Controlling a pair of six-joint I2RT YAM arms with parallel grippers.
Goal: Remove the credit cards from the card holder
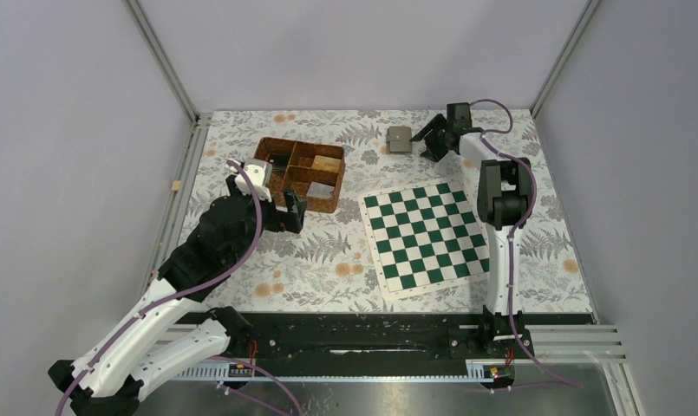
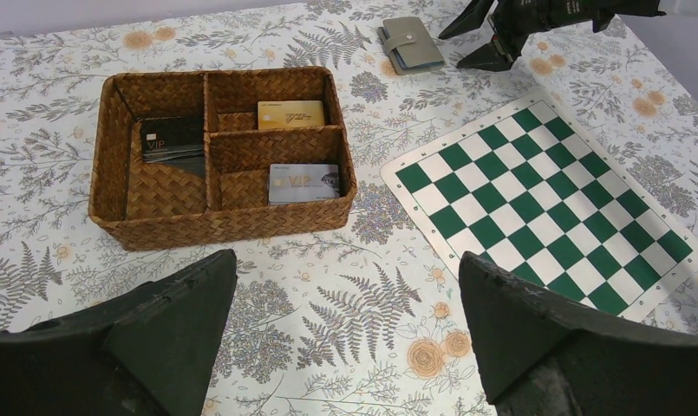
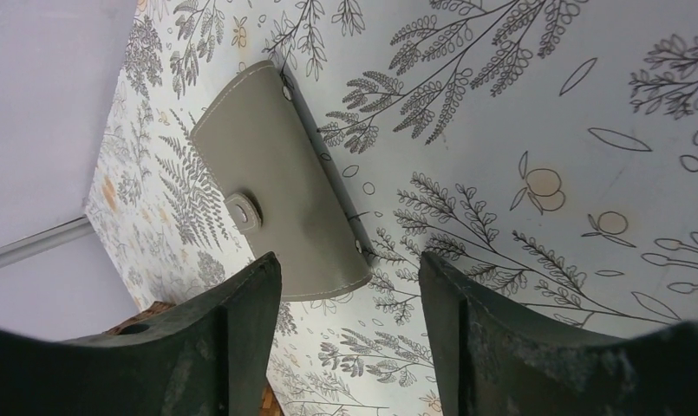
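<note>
A closed grey-green card holder (image 1: 399, 139) lies flat near the back edge of the table. Its snap tab (image 3: 243, 212) shows in the right wrist view, and no cards can be seen inside it. Just right of the holder is my right gripper (image 1: 424, 147), low over the table. Its fingers (image 3: 257, 295) are apart with nothing gripped, and in the right wrist view the holder's near corner shows beyond the gap. My left gripper stays open and empty in front of the wicker basket.
The wicker basket (image 2: 208, 173) has three compartments, holding black cards (image 2: 172, 137), a gold card (image 2: 290, 113) and a silver card (image 2: 303, 183). A green-and-white chessboard (image 1: 427, 234) lies in front of the holder. Bare tablecloth separates basket and holder.
</note>
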